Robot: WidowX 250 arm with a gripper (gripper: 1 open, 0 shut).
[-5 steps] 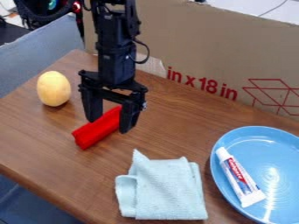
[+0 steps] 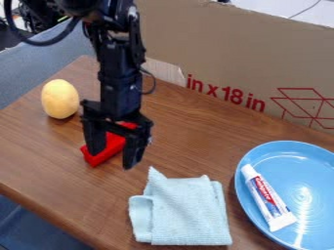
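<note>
My black gripper (image 2: 113,142) is down over a red bar (image 2: 100,153) on the wooden table, its fingers on either side of the bar's middle or just above it. The arm hides part of the bar. I cannot tell whether the fingers are pressed on it.
A yellow oval object (image 2: 59,99) lies at the left. A folded pale cloth (image 2: 181,213) is at the front, and a blue plate (image 2: 307,176) with a toothpaste tube (image 2: 268,197) is at the right. A cardboard box (image 2: 235,59) stands behind.
My gripper has moved down and slightly left onto the red bar, hiding more of it. The other objects have not moved.
</note>
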